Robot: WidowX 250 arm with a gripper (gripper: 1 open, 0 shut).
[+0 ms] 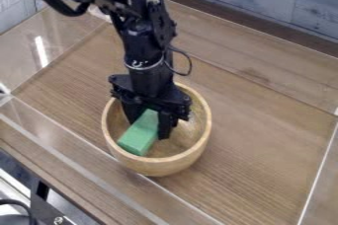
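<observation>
A light wooden bowl (183, 161) sits on the wooden table in the lower middle of the camera view. Inside it lies a green object (136, 137). My black gripper (152, 117) reaches down from above into the bowl, at the upper end of the green object. It appears shut on that object, though the dark fingers partly hide where they meet it.
The wooden table (254, 140) is clear to the right and at the back. A blue-grey plank surface (251, 2) runs along the far side. A dark cable (11, 209) shows at the lower left, beyond the table.
</observation>
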